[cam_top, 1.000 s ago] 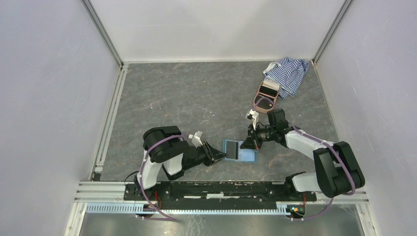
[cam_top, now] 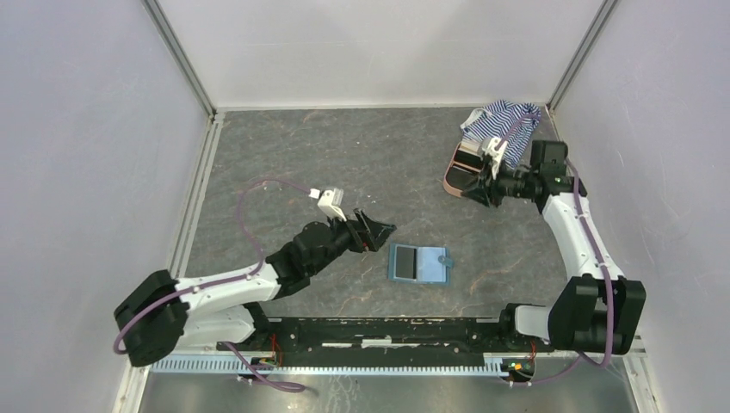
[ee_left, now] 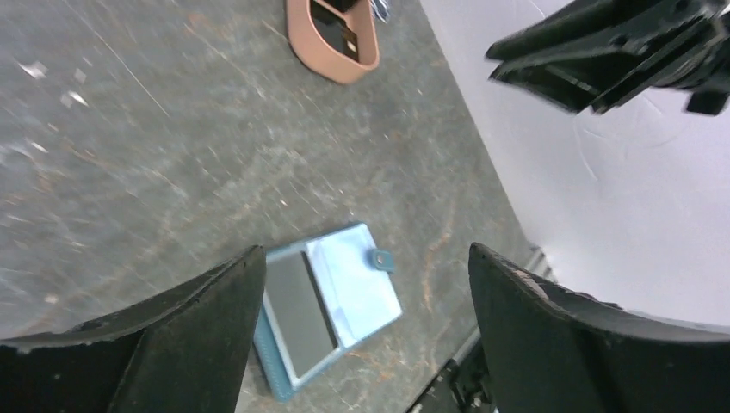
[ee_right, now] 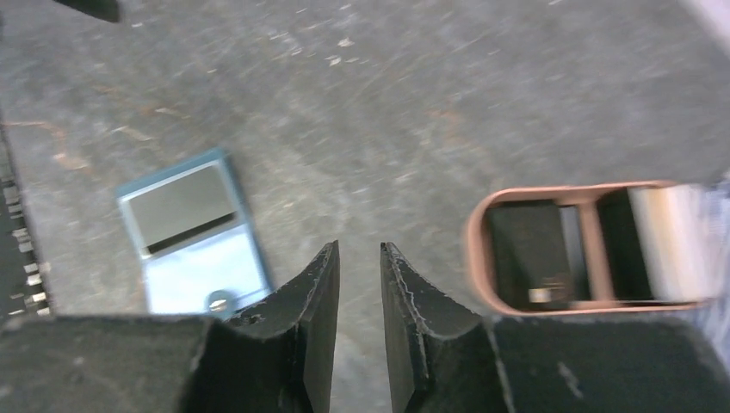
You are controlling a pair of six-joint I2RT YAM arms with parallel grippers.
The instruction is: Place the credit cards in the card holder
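Note:
The card holder, pale blue with a grey window panel and a snap tab, lies open and flat near the front middle of the table. No loose card shows on the tabletop. My left gripper hovers just behind and left of it, open and empty; the holder appears between its fingers in the left wrist view, lower down. Over at the pink box, my right gripper is above its front end. In the right wrist view the right gripper's fingers stand a little apart with nothing between them.
The pink box at the back right has compartments with dark and pale contents. Behind it lies a striped cloth. A white wall bounds the right side; the left and back table is otherwise clear.
My right gripper has moved from over the card holder back and right to the pink box. The left arm has swung out and its gripper has shifted away from the front edge. The holder has stayed put.

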